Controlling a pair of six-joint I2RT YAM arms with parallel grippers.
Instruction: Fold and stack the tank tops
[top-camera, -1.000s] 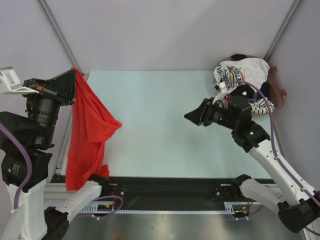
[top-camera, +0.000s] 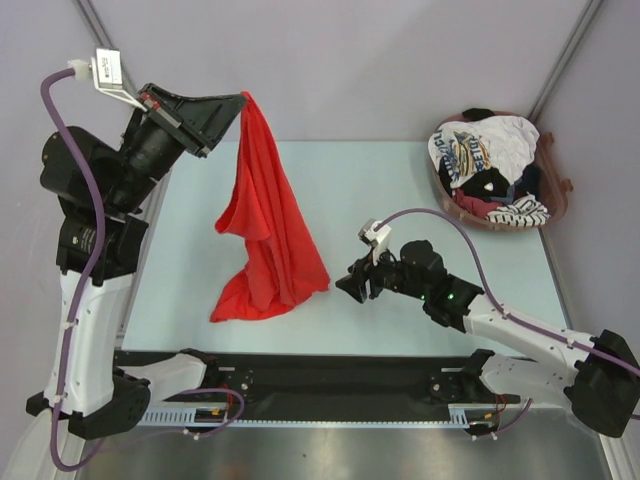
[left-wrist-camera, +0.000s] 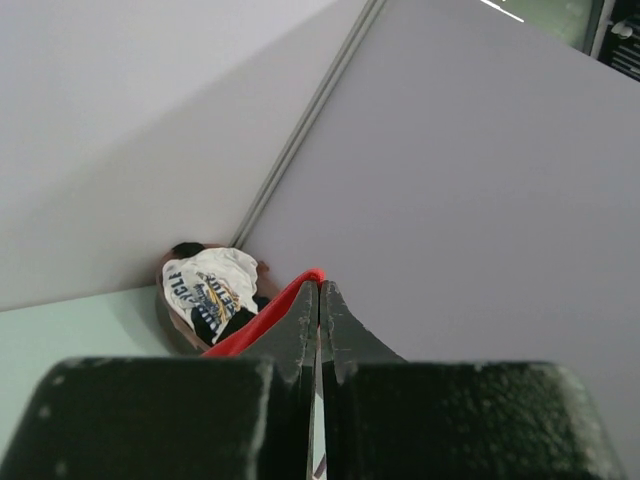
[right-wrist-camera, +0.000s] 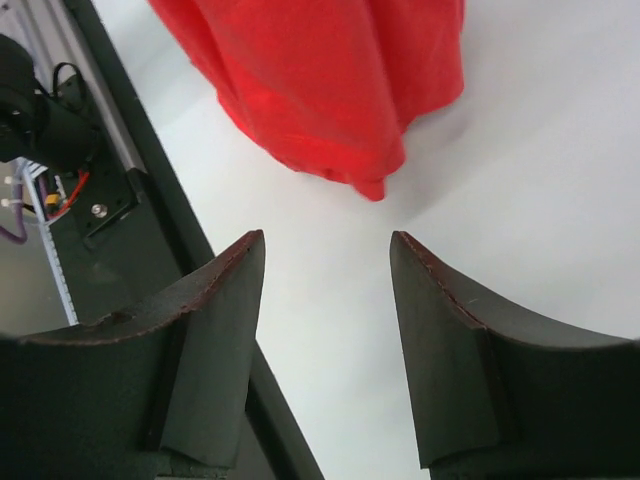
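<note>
A red tank top hangs from my raised left gripper in the top view, its lower end bunched on the pale table. In the left wrist view, the fingers are shut on a corner of the red cloth, with a bit of it showing at the tips. My right gripper is low over the table, just right of the cloth's lower right corner. Seen from the right wrist, its fingers stand wide apart with nothing between them, and the cloth's hanging corner lies ahead, apart from them.
A brown basket heaped with clothes stands at the table's back right. Bare table spreads between it and the red cloth. A dark front rail runs along the near edge.
My left gripper has carried the red cloth up and to the right, from over the front left edge onto the table. The right gripper has come left and lower, closer to the cloth.
</note>
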